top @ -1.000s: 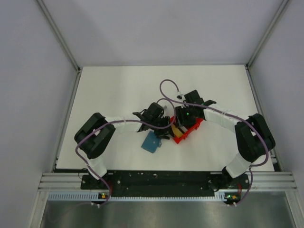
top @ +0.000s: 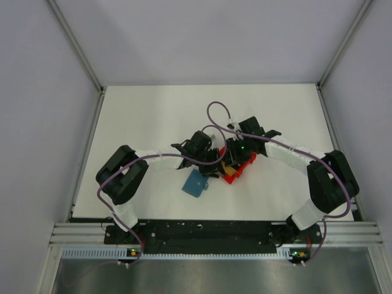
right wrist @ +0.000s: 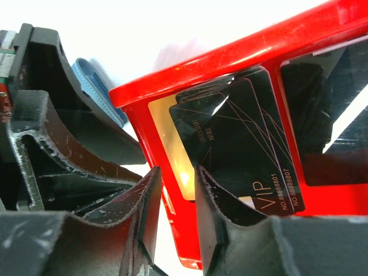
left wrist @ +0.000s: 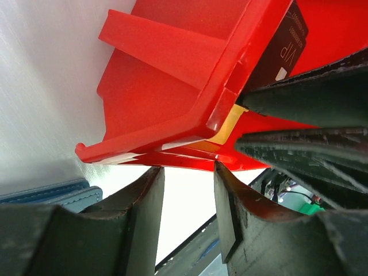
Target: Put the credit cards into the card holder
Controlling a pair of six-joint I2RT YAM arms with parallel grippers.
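Observation:
Flat on the table, left of the red tray (top: 229,179), lies the blue card holder (top: 195,183); its edge (left wrist: 52,192) shows in the left wrist view. Black VIP cards (right wrist: 230,132) overlap a gold card (right wrist: 172,149) in the tray's end compartment. My right gripper is part open over that compartment, its fingertips by the gold card's lower end and the black cards' edge; whether they touch is unclear. My left gripper is part open beside the tray's outer edge, with nothing visible between its fingers.
Another compartment holds a dark card (right wrist: 351,132). The two grippers are close together at the tray's end, with the left fingers (right wrist: 109,135) just beside the right ones. White table stays clear at the far left and right.
My right gripper has shifted slightly toward the tray's near left end and now hides more of the cards. The left arm, tray and holder look nearly still.

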